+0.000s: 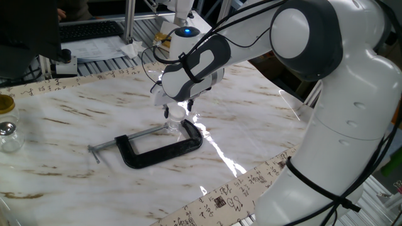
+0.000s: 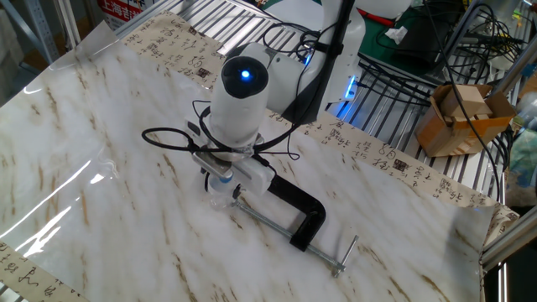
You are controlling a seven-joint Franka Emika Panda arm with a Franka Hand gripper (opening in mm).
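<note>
A black C-clamp with a silver screw lies on the marbled table; in exterior view 2 its black frame shows right of my gripper. Within the clamp's opening, by the end of the screw, stands a small clear container, with its see-through wall partly hidden by the hand in exterior view 2. My gripper points down at the container's top, one dark fingertip showing on either side of it. Whether the fingers press on the container or stand apart from it is not clear.
Glass jars, one with a yellow lid, stand at the table's left edge in exterior view 1. A cardboard box sits off the table in exterior view 2. Much of the marbled surface is bare.
</note>
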